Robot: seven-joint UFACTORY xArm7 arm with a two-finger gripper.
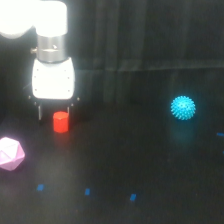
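A small red block (61, 122), roughly cylindrical in shape, is on the dark surface at the left. The white arm comes down from the top left, and its gripper (56, 114) is right at the block's upper end. The two thin dark fingers stand wide apart, the left one well clear of the block and the right one close to its right edge. Whether that right finger touches the block is too small to tell.
A pink faceted ball (10, 153) sits at the left edge, below and left of the red block. Far to the right is a spiky blue ball (182, 108). Several small blue marks dot the front of the dark surface, and its middle is clear.
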